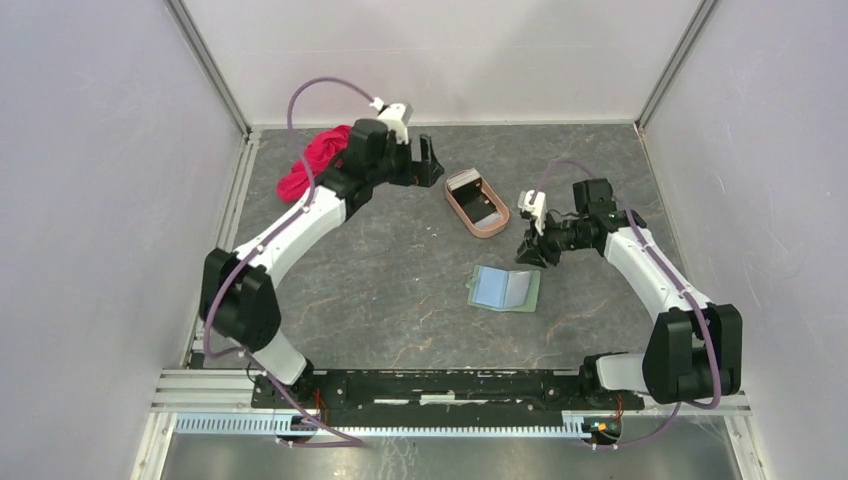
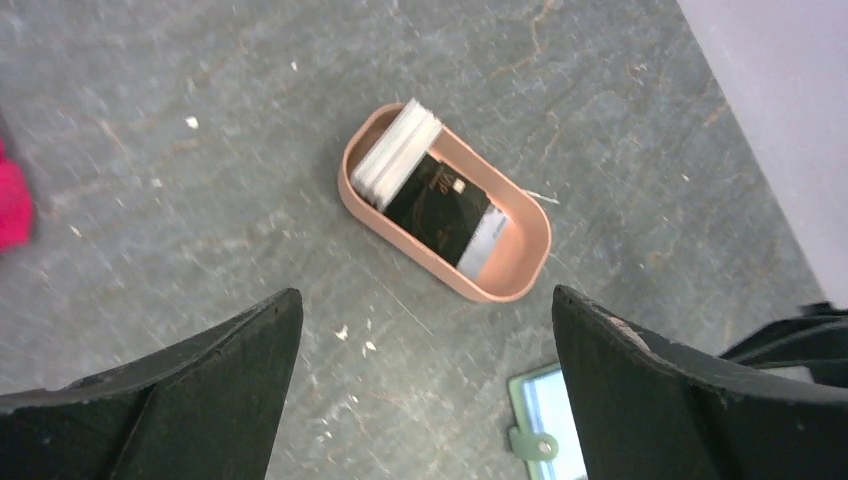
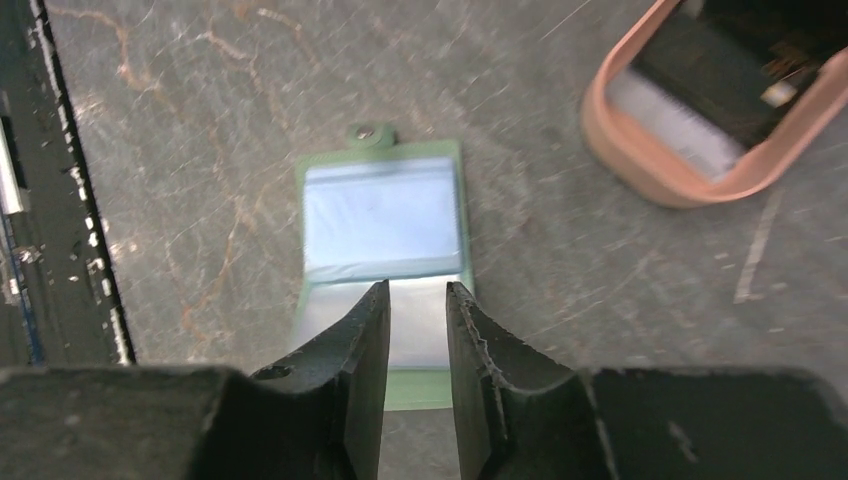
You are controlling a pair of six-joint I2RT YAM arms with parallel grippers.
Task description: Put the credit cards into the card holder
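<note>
The green card holder [image 1: 530, 290], open with blue and pale pockets [image 3: 380, 215], lies on the table front right of centre. Behind it a pink oval tray [image 1: 470, 228] holds white and black cards [image 2: 440, 205]. My left gripper [image 1: 425, 165] is raised at the back left, open, with nothing between its fingers, looking down on the tray [image 2: 420, 250]. My right gripper [image 1: 530, 258] is above the holder's right rear, its fingertips [image 3: 378, 300] a little apart with nothing seen between them.
A red cloth [image 1: 305, 170] lies at the back left under the left arm. The table's left front and middle are clear. White walls enclose the sides and back.
</note>
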